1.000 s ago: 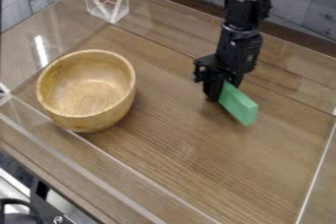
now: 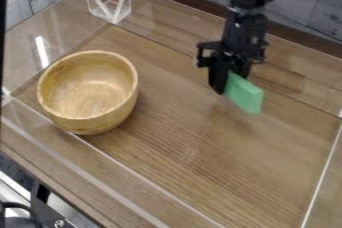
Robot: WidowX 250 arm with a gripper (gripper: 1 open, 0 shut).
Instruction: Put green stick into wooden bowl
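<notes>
The green stick (image 2: 243, 94) is at the right of the camera view, leaning down and to the right from the gripper. My black gripper (image 2: 225, 76) is shut on its upper end, with the lower part of the stick sticking out free. How far the stick is from the table is hard to judge. At the left, the round wooden bowl (image 2: 54, 111) sits on the table, and it looks empty. A wide stretch of table lies between bowl and gripper.
A clear plastic piece (image 2: 111, 3) stands at the back left. Bare wooden table (image 2: 201, 162) fills the middle and front. Dark cables (image 2: 24, 212) lie at the front left corner, off the table edge.
The gripper, still shut on the stick, has risen a little. The green stick has moved slightly up with it. The bowl has not moved.
</notes>
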